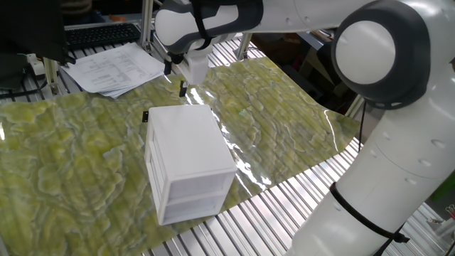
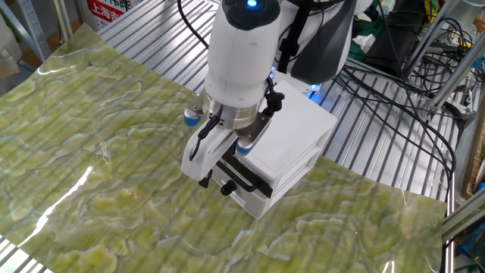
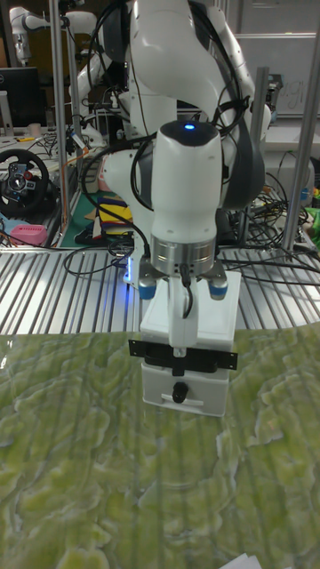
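A white drawer box (image 1: 190, 146) stands upright on the green marbled sheet, its pale drawer front facing the camera in exterior view 3. A black bar (image 3: 213, 359) runs across the top of that front, and a white handle (image 3: 169, 398) shows lower down. My gripper (image 1: 175, 79) hangs in the air beyond the box, its two black fingertips (image 1: 183, 89) apart with nothing seen between them. In exterior view 2, the gripper (image 2: 217, 184) appears over the drawer-front side. The hand hides part of the bar and box there.
Loose papers (image 1: 116, 69) and a keyboard (image 1: 103, 34) lie at the back left in exterior view 1. Cables (image 2: 402, 106) run behind the box. The green sheet (image 3: 67, 445) is clear in front of the drawer.
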